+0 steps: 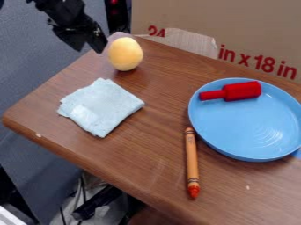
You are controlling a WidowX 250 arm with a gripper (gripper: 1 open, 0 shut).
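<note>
A black gripper [84,37] hangs at the top left, above and left of a pale yellow round object [126,54] on the wooden table; whether its fingers are open or shut is unclear. A folded light-blue cloth [101,107] lies at the left of the table. A red rolling-pin-like object [231,91] rests on a blue plate [247,130] at the right. An orange crayon-like stick [192,163] lies below the plate's left side.
A cardboard box [219,30] stands along the back. The middle and near left of the table [129,167] are clear. The table's left edge drops to a grey floor area.
</note>
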